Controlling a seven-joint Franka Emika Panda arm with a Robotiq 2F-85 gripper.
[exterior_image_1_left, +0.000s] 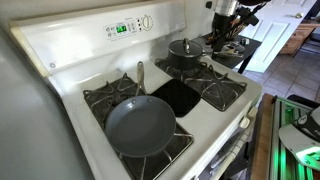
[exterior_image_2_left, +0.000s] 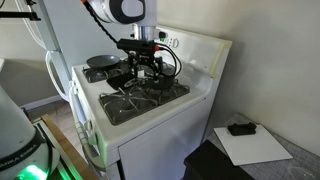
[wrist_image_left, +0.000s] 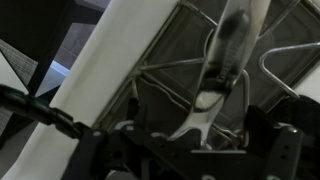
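My gripper stands open at the bottom of the wrist view, its dark fingers to either side of a shiny metal handle-like piece. This piece slants above a burner grate; what it belongs to is unclear, and no firm hold on it shows. In the second exterior view the gripper is low over the stove, its tips hard to make out. A grey frying pan rests on the near left burners. Further back stands a dark lidded pot.
A black square panel lies between the burner grates. The white control panel rises along the back. Beyond the stove, a white sheet and a dark box lie to the side.
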